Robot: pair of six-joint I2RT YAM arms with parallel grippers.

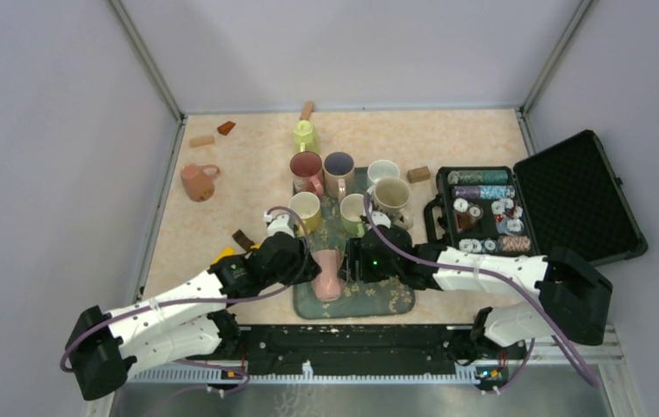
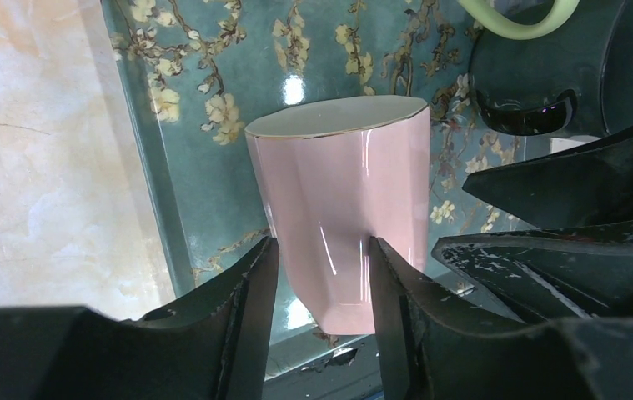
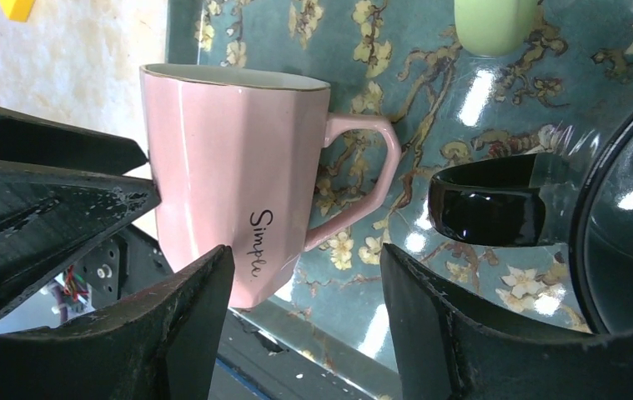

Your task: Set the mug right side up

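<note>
The pink mug [image 1: 328, 275] lies on its side on the teal floral tray [image 1: 356, 304], white-lined mouth toward the back. Its handle [image 3: 363, 204] points right, and "Simple" is printed on it. My left gripper is part open at the mug's left side, fingertips against or just over its body [image 2: 338, 192]. My right gripper is part open over the mug's handle side, one finger over the body, the other over the tray.
Several upright mugs [image 1: 306, 170] crowd the back of the tray. A black case [image 1: 579, 195] with spools stands right, a terracotta mug [image 1: 197, 182] left. Table with a few blocks and a mug on it is at the left.
</note>
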